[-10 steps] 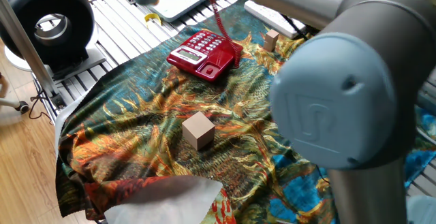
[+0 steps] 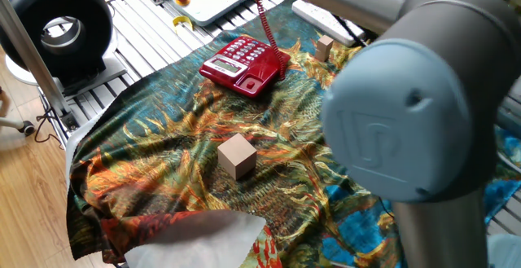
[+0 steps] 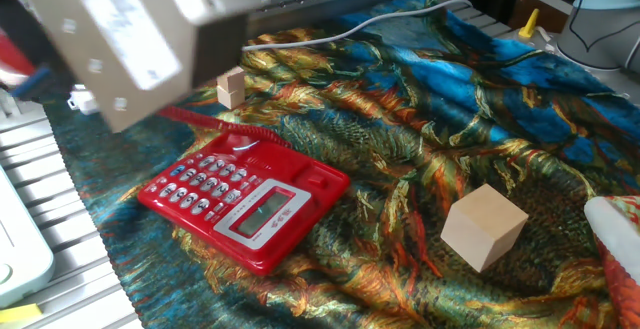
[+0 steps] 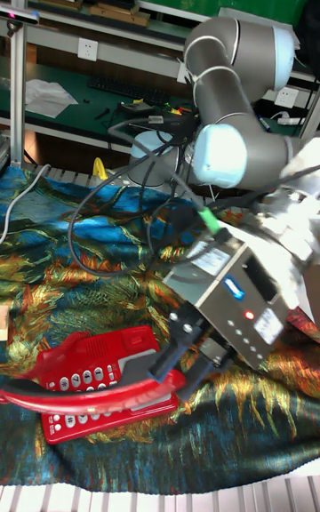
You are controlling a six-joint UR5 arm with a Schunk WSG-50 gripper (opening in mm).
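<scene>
A red desk telephone base (image 2: 244, 64) with silver keys and a small display lies on the patterned cloth. Its red handset (image 4: 76, 400) is off the base, and in exterior view 3 my gripper (image 4: 172, 381) is closed around one end of it, with the rest reaching left in front of the base. From the base the coiled red cord (image 2: 264, 24) runs up, stretched, out of exterior view 1. In exterior view 2 the gripper body (image 3: 150, 44) fills the upper left, and its fingertips are hard to make out there.
One wooden cube (image 2: 237, 155) sits on the cloth near the phone, and a smaller wooden block (image 3: 231, 87) stands behind it. Wrinkled patterned cloth (image 2: 155, 129) covers the table. A black ring-shaped device (image 2: 57, 28) stands at the left; loose black cables (image 4: 90, 228) hang beside the arm.
The phone base and the cube have stayed put.
</scene>
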